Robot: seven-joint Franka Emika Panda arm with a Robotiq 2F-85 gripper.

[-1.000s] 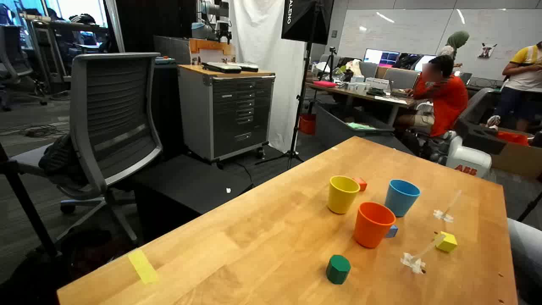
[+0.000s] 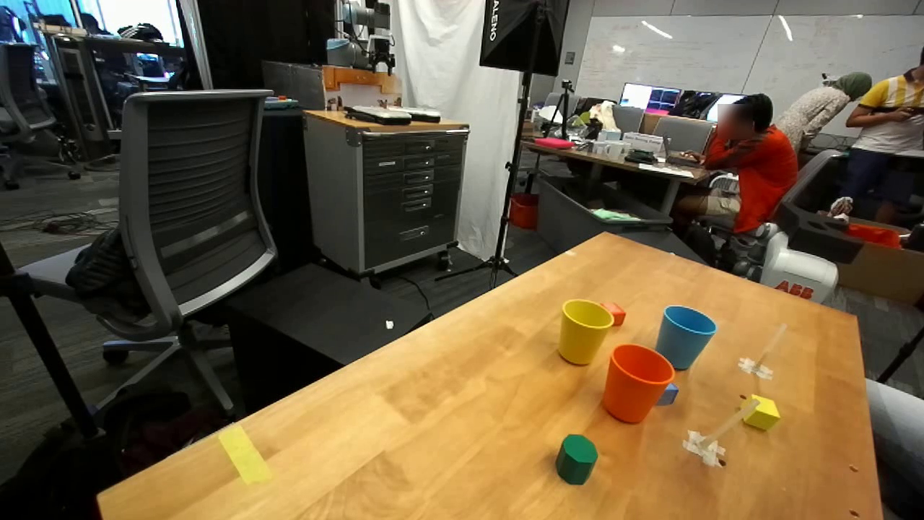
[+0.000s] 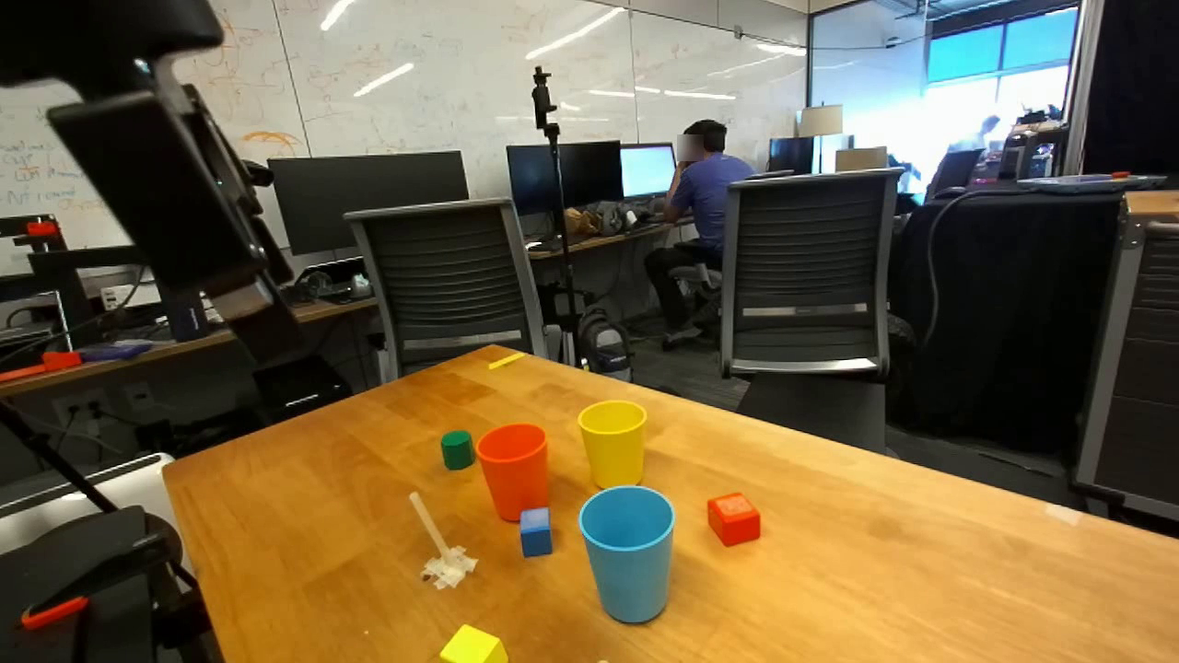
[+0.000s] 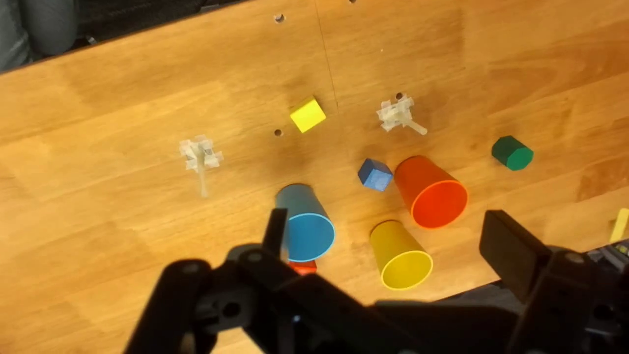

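Note:
My gripper stands open above the table, its two dark fingers far apart and nothing held between them. Three upright cups stand close together: orange (image 3: pixel 516 475), yellow (image 3: pixel 614 442) and blue (image 3: pixel 627 558). A small blue block (image 3: pixel 536 532) lies beside the orange cup. Near the blue cup is a red block (image 3: pixel 734 519), partly covered by that cup and my finger in the wrist view. The yellow block (image 4: pixel 307 115) and the green block (image 4: pixel 512 153) rest apart from the cups. In exterior view 2 the gripper shows at upper left, well above the tabletop.
Two thin sticks are taped upright to the table, one by the yellow block (image 2: pixel 762 412) at a tape patch (image 2: pixel 706 448), the other at a second patch (image 2: pixel 755 368). Yellow tape (image 2: pixel 245 453) marks the far end. The wooden table (image 2: pixel 416 390) has wide bare room there.
On the table nothing has moved. Only people in the background have shifted.

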